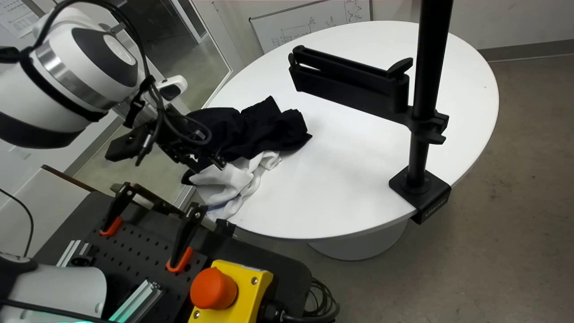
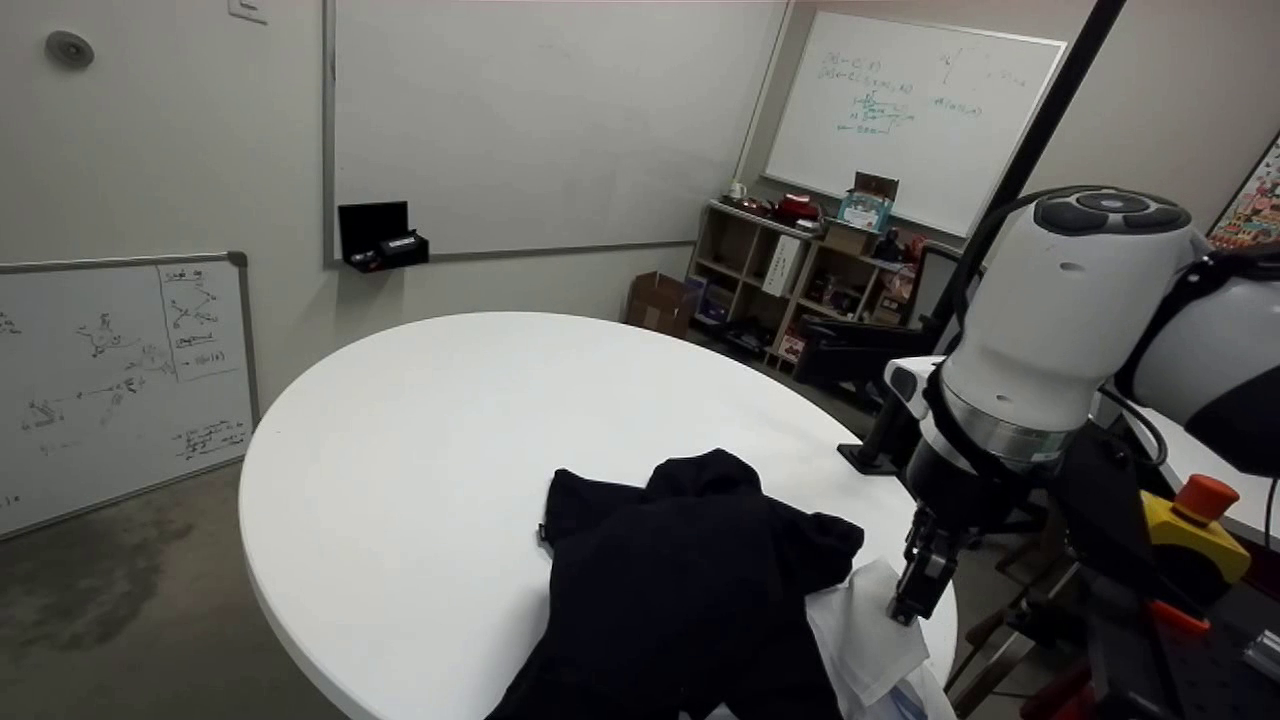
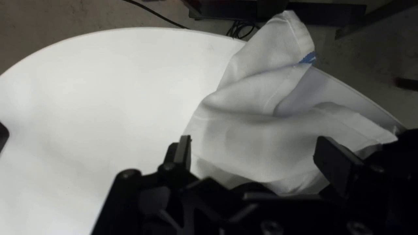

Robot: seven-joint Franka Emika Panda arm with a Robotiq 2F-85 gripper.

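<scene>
In the wrist view a white cloth [image 3: 250, 137] with a small blue mark lies crumpled at the table's edge, one corner reaching past the rim. My gripper is open above it, the fingers wide apart and nothing held between them. From the first exterior view, the white cloth [image 1: 231, 180] sits partly beneath a black garment [image 1: 263, 126]. The second exterior view has the black garment [image 2: 684, 588] spread over the near part of the table, with my gripper [image 2: 914, 600] close over the white cloth [image 2: 870, 636] at its right. Whether the fingertips touch the cloth, I cannot tell.
The round white table [image 1: 344, 177] is bare over its middle and far side. A black post [image 1: 425, 107] with a folded arm is clamped to its edge. Clamps [image 1: 183, 237] and a yellow box with a red button [image 1: 231, 293] stand on the dark bench.
</scene>
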